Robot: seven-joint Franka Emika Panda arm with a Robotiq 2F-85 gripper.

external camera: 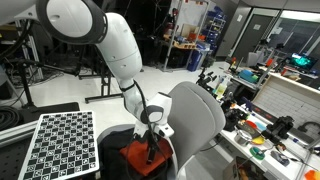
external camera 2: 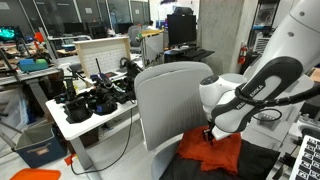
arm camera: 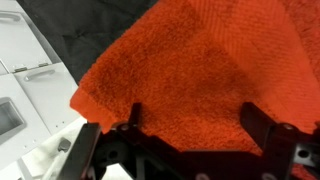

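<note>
A red-orange cloth [arm camera: 190, 75] lies over the dark seat of a chair and fills most of the wrist view. In exterior view 1 the same cloth [external camera: 138, 159] shows below the arm, and in exterior view 2 the cloth [external camera 2: 215, 152] spreads in front of the grey backrest. My gripper is open right over the cloth, its two dark fingertips wide apart with only flat cloth visible beneath them. Whether the fingertips touch the fabric, I cannot tell.
The chair's grey backrest [external camera: 195, 115] rises close beside the arm. A checkered calibration board [external camera: 57, 145] stands at the front left. Behind the chair is a cluttered white table [external camera 2: 95, 120]. A dark blue bin [external camera 2: 38, 146] sits on the floor.
</note>
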